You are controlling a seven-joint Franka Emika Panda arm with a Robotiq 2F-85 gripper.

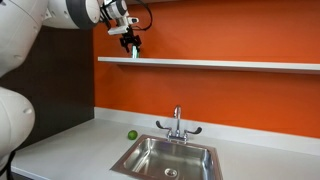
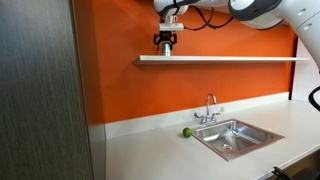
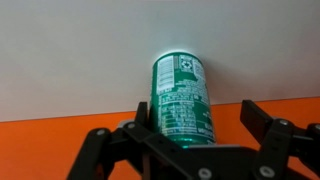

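Note:
A green can with pale printed text stands on the white shelf, near its left end. In the wrist view the gripper is open, its two dark fingers apart with the can between them, closer to the left finger. Whether that left finger touches the can I cannot tell. From outside, the gripper points down over the can at the shelf, hiding part of it.
Below the shelf a steel sink with a faucet is set in the white counter. A green round fruit lies left of the sink. The shelf to the right of the can is bare.

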